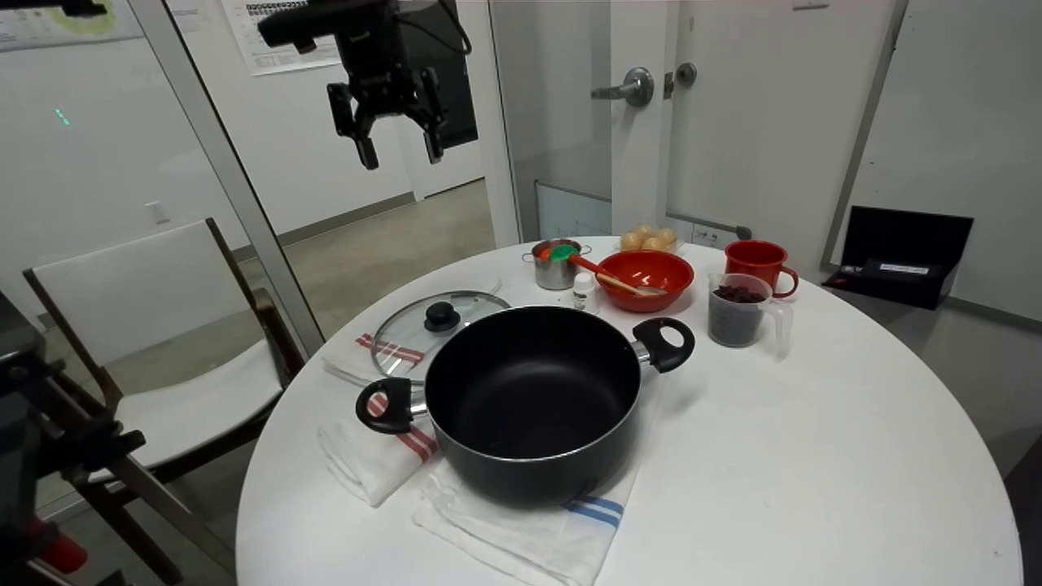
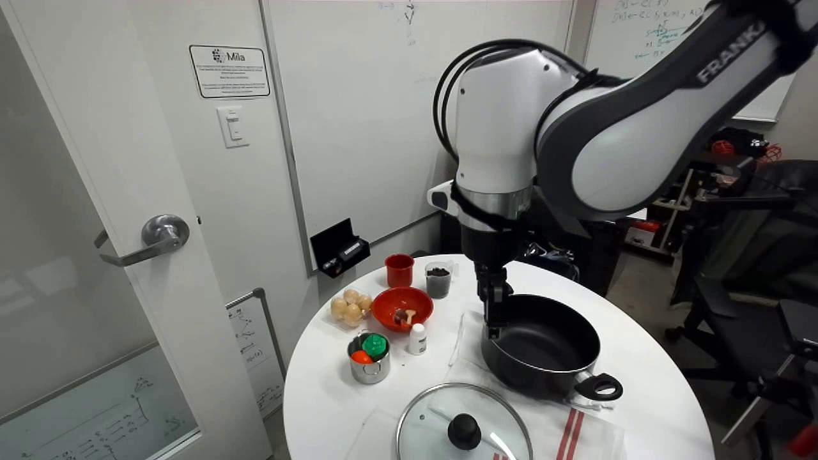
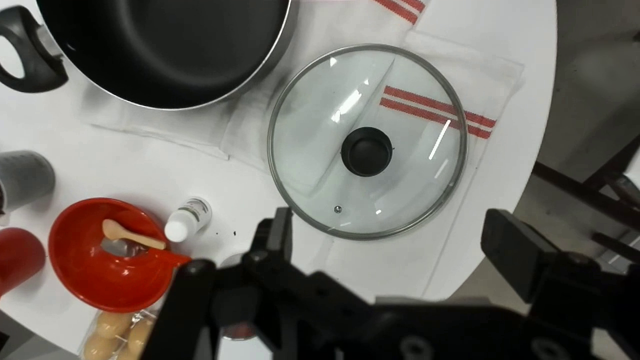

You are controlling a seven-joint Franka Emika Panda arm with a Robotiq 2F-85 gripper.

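Observation:
My gripper (image 1: 400,156) hangs in the air well above the table, open, with nothing between its fingers. In the wrist view the glass lid (image 3: 312,120) with its black knob (image 3: 366,151) lies below and beyond the spread fingertips, resting flat on a red-striped towel (image 3: 501,78). A large black pot (image 1: 532,391), empty and uncovered, stands beside the lid on white cloths. Exterior view 2 shows the gripper (image 2: 494,331) side-on, overlapping the pot's rim in the picture.
Behind the pot are a red bowl (image 1: 645,268) with utensils, a white bottle (image 2: 417,338), a small steel pot (image 2: 371,373), eggs (image 2: 351,306), a red mug (image 2: 399,269) and a measuring cup (image 1: 734,317). The table's right side in exterior view 1 is clear.

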